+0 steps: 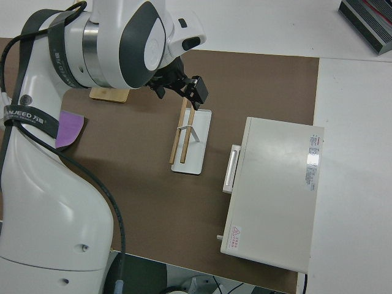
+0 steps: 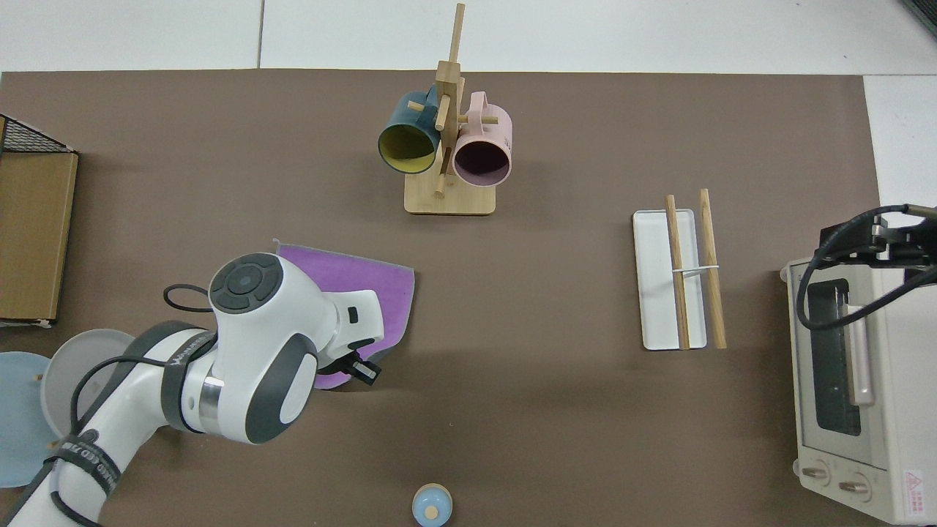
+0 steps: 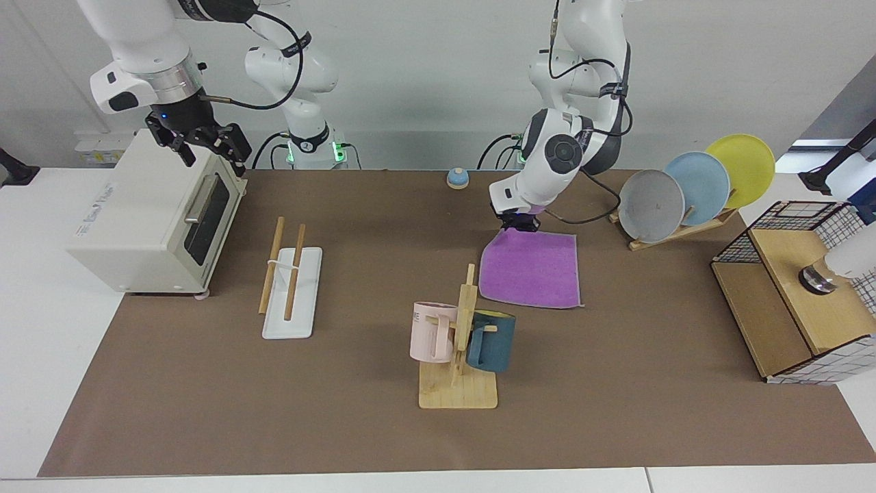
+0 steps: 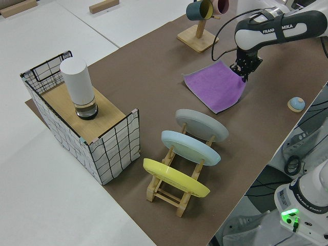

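A purple cloth (image 2: 369,290) lies on the brown mat (image 2: 597,421), partly under my left arm's white head in the top view. That arm's dark gripper (image 3: 517,220) is down at the cloth's edge; I cannot tell whether its fingers hold it. The other gripper (image 3: 198,135) hangs high over the white toaster oven (image 3: 149,230); whether it is open or shut is unclear.
A mug tree (image 2: 449,197) holds a blue mug (image 2: 408,140) and a pink mug (image 2: 487,140). A white board with two sticks (image 2: 651,281), a plate rack with three plates (image 3: 706,189), a wire shelf (image 3: 759,312) and a small blue object (image 2: 432,504) stand around.
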